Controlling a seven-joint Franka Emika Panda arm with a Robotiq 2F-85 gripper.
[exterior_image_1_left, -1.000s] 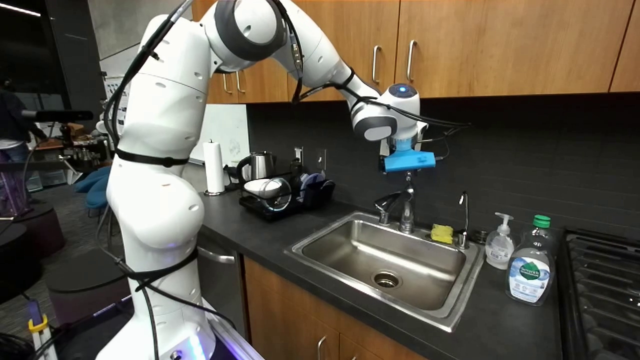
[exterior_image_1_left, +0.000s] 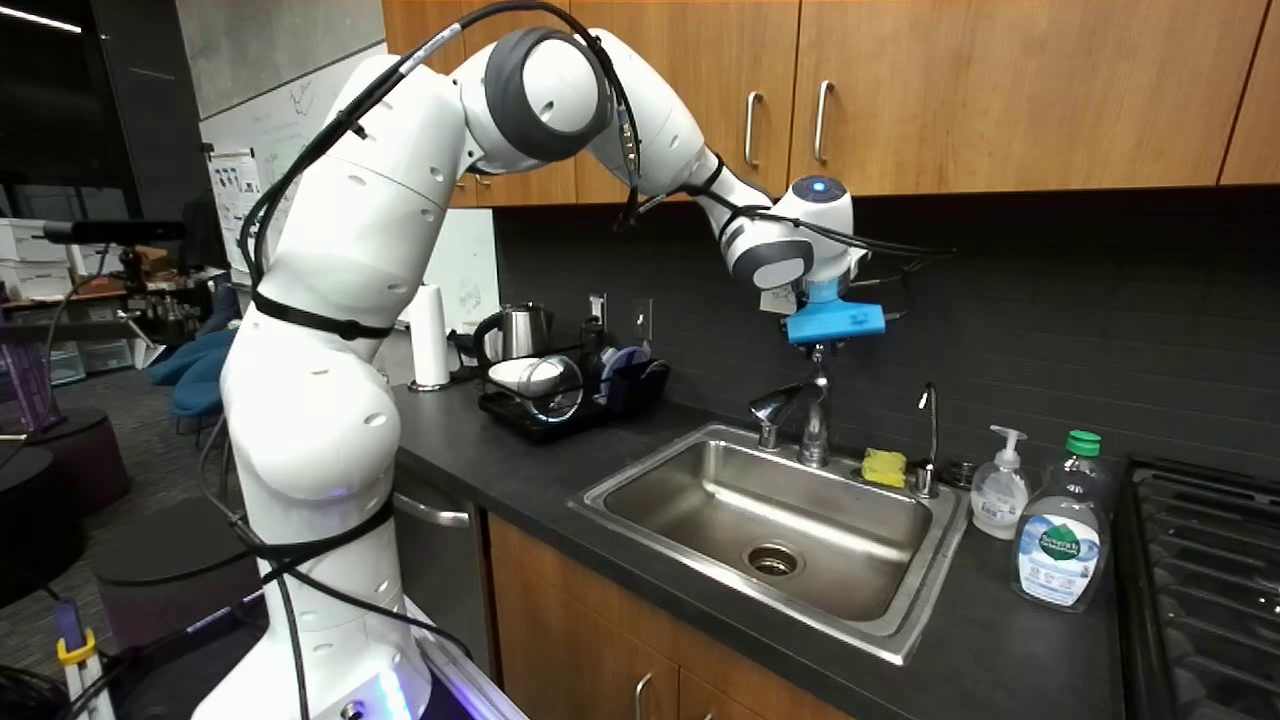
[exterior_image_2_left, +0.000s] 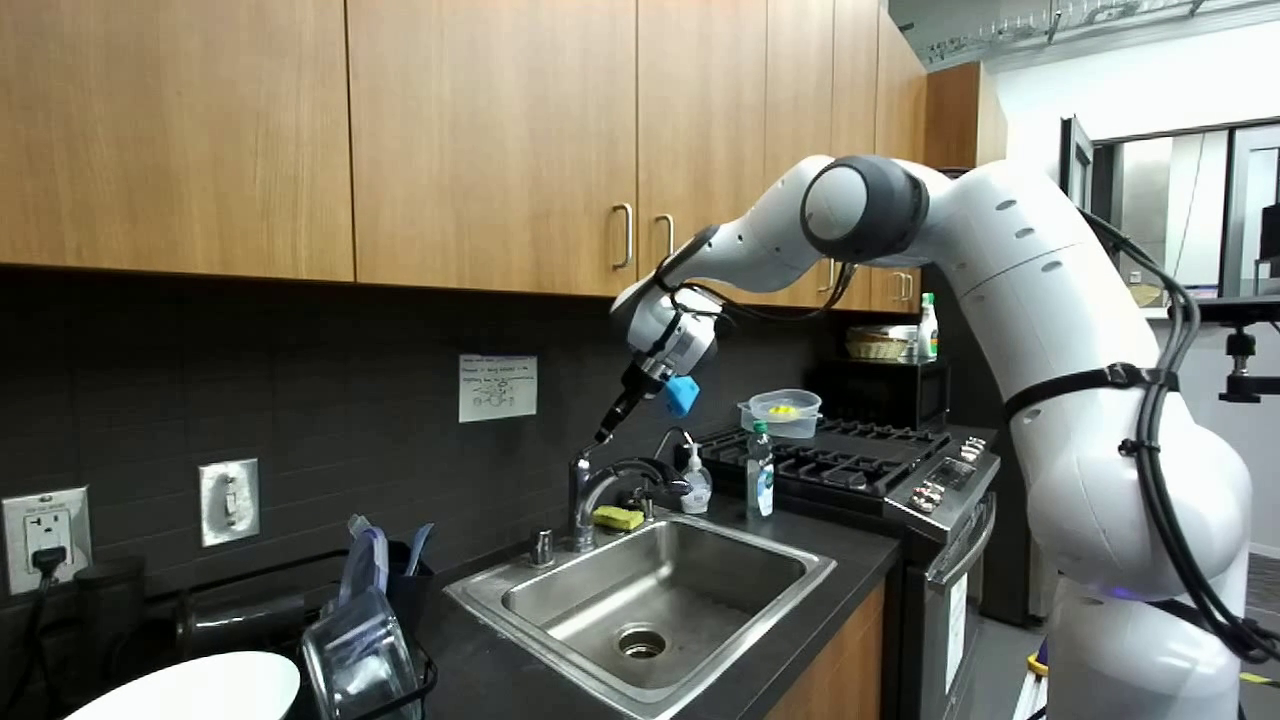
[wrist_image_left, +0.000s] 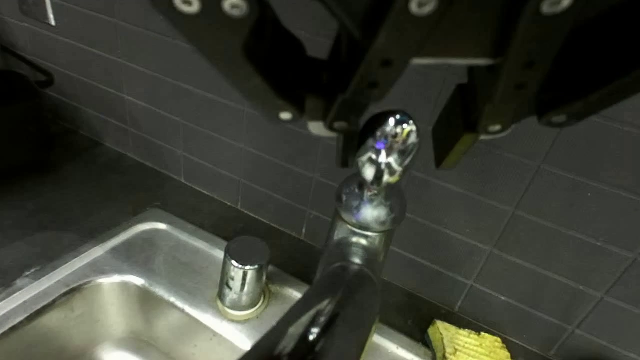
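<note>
The chrome faucet (exterior_image_2_left: 583, 492) stands at the back edge of the steel sink (exterior_image_2_left: 768, 564). In the wrist view, the rounded tip of its upright handle (wrist_image_left: 388, 147) reaches up between the two fingers of my gripper. Those fingers stand apart, part open. The handle tip lies close to the left finger, and a clear gap separates it from the right one; contact cannot be told. From exterior view 2, the black gripper (exterior_image_2_left: 606, 430) points down at the top of the handle. A blue wrist part (exterior_image_1_left: 835, 322) mostly hides the fingers in exterior view 1.
A yellow sponge (exterior_image_1_left: 884, 467), a soap pump (exterior_image_1_left: 999, 488) and a dish soap bottle (exterior_image_1_left: 1060, 540) are right of the faucet. A dish rack (exterior_image_1_left: 576, 396) stands left of the sink. Cabinets (exterior_image_1_left: 1020, 96) hang above; the basin is empty.
The arm's wrist and blue part have shifted slightly right and a little lower over the faucet handle. The upper arm has also leaned right and down. Sink and counter items look unchanged.
</note>
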